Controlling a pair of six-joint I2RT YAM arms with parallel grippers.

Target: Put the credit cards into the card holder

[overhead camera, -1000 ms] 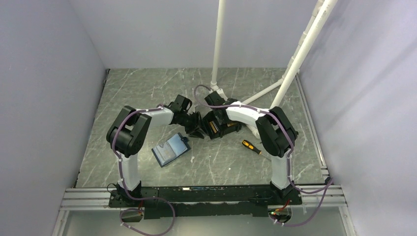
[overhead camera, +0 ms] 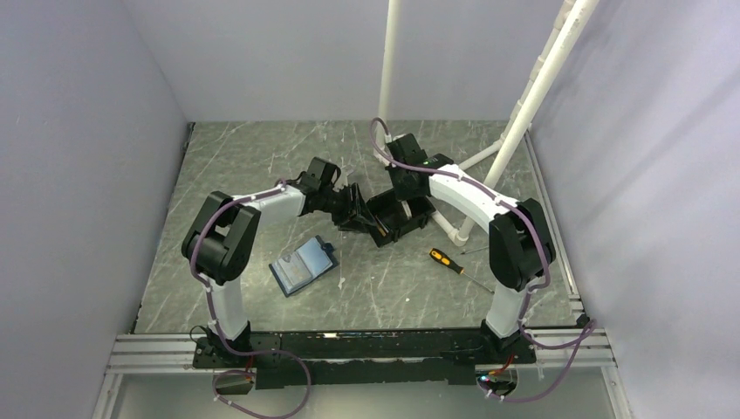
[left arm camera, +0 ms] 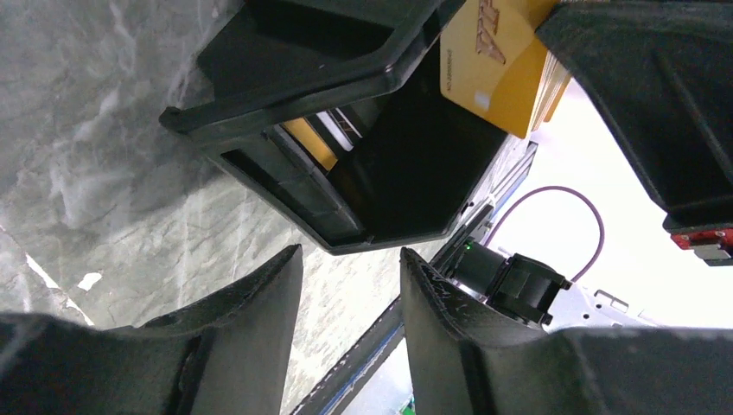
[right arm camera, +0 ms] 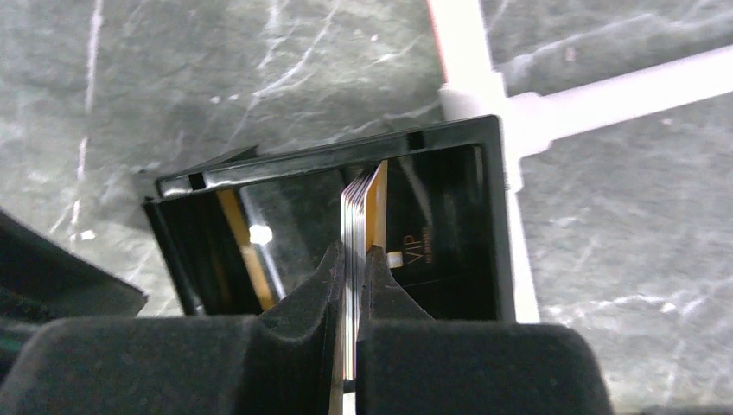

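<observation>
In the right wrist view my right gripper is shut on a thin stack of cards (right arm camera: 353,212), held on edge over the black box (right arm camera: 311,164). The left wrist view shows the stack's yellow card face (left arm camera: 488,65) above the box. Inside the box at its left lie other yellow and pale cards (right arm camera: 246,242), and a dark card lettered VIP (right arm camera: 415,246) is to the right. My left gripper (overhead camera: 358,218) stands by the box's left edge; its fingers are apart, with nothing between them. An open blue folder with light panels (overhead camera: 303,264), resembling a card holder, lies on the table.
A yellow-and-black screwdriver (overhead camera: 447,260) lies to the right of the box. White pipes (overhead camera: 460,229) stand close behind and to the right of it. The grey table (overhead camera: 384,292) is clear in front.
In the top view my right gripper and arm have shifted to the right and slightly back. My left gripper has moved a little to the right. The blue folder has stayed in place.
</observation>
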